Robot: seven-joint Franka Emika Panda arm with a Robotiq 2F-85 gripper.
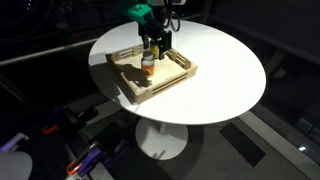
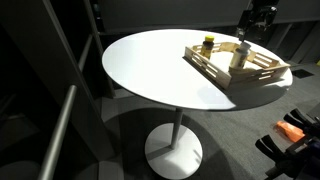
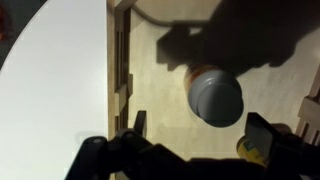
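My gripper is open above the wooden tray, its dark fingers far apart at the bottom of the wrist view. Between and just ahead of them, a bottle with a grey lid [image 3: 218, 98] stands in the tray, seen from above. In exterior view 1 this bottle [image 1: 148, 66] has a pale top and an orange lower part. A second bottle with a yellow label [image 3: 250, 150] is partly hidden by the right finger. In exterior view 2 the yellow-topped bottle [image 2: 208, 45] and the pale-lidded bottle [image 2: 240, 55] stand apart.
The slatted wooden tray [image 1: 172, 88] rests on a round white table [image 1: 225, 75], near its edge. Its raised sides surround the bottles. Most of the tabletop beyond the tray is bare.
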